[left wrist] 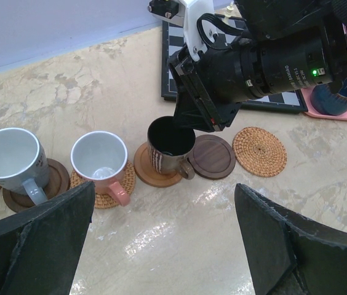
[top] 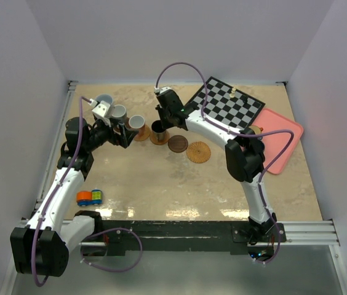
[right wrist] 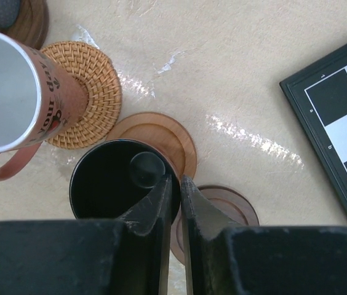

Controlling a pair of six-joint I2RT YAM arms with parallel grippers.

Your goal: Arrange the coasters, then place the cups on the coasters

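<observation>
A dark-lined cup [left wrist: 170, 146] sits on a wooden coaster [left wrist: 149, 171], beside a darker coaster [left wrist: 214, 157]. My right gripper is at the cup's near rim in the right wrist view, its two fingers close together; whether the rim is between them is hidden. My left gripper stands open over bare table with nothing between its fingers, left of the cups in the top view.
White-lined cups [left wrist: 99, 157] [left wrist: 11, 157] stand on coasters to the left. A woven coaster [left wrist: 259, 151] lies to the right. The chessboard [top: 225, 104] and pink tray [top: 281, 153] are at the right. The front table is mostly clear.
</observation>
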